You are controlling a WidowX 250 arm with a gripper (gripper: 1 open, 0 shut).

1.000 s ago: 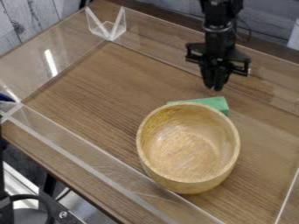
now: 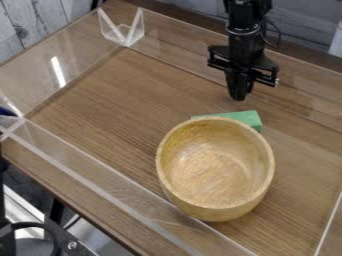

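My black gripper [image 2: 237,93] hangs over the upper right of the wooden table, its tip pointing down and shut, with nothing seen between its fingers. A green flat piece [image 2: 238,119] lies below and apart from it in the image, partly hidden by the rim of a large tan bowl [image 2: 214,190] at the lower middle.
A clear plastic piece [image 2: 123,25] stands at the upper left. A black cable or fixture [image 2: 27,240] sits at the bottom left corner. The left and middle of the table [image 2: 94,120] are mostly bare.
The gripper was near the green piece about a second ago, and has since moved slightly left and up. The bowl and green piece look unmoved.
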